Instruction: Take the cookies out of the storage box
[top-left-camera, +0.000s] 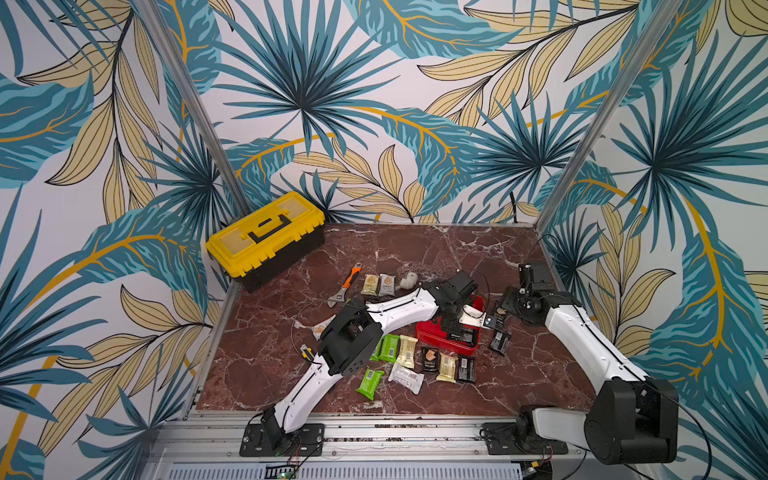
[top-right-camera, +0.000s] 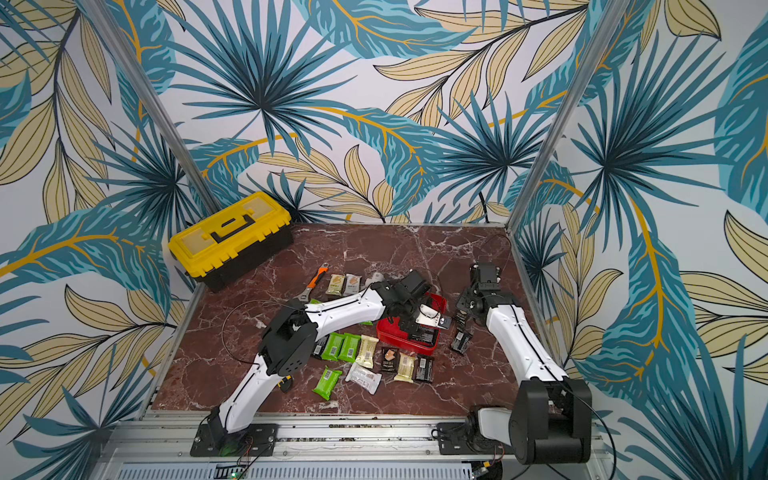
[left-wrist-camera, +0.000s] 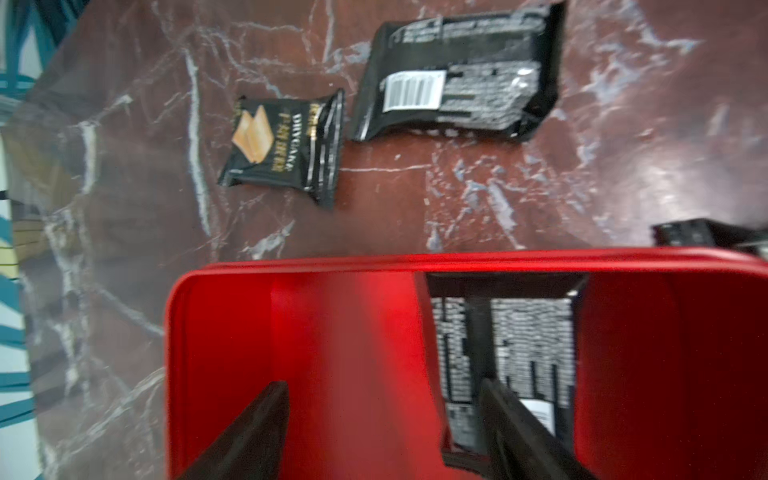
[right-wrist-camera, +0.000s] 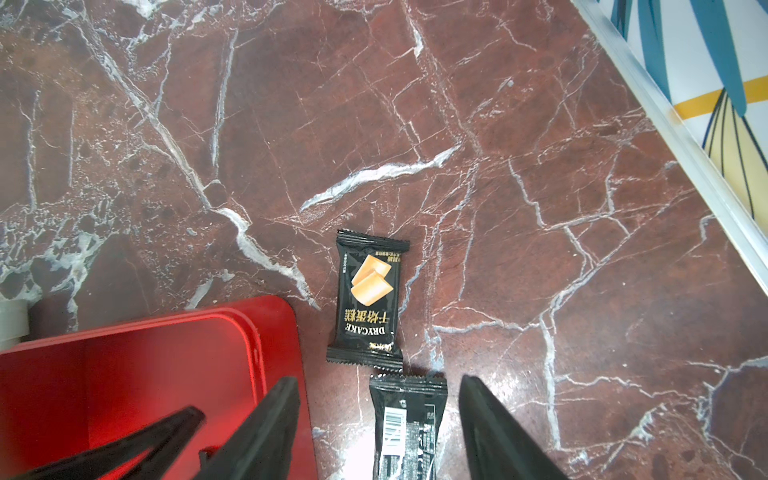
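Note:
The red storage box (top-left-camera: 431, 333) stands right of centre. A black cookie packet (left-wrist-camera: 516, 344) lies inside it, below my left gripper, whose fingers are apart with nothing seen held. Cookie packets in black, green, cream and white lie around the box, among them two black ones (right-wrist-camera: 368, 320) right of it. My right gripper hangs above the table beside the box's right side, its fingers apart over another black packet (right-wrist-camera: 406, 408) lying on the table.
A yellow-lidded toolbox (top-left-camera: 265, 232) stands at the back left. An orange-handled tool (top-left-camera: 349, 279) lies behind the left arm. The back right and front corners of the table (right-wrist-camera: 560, 256) are mostly clear.

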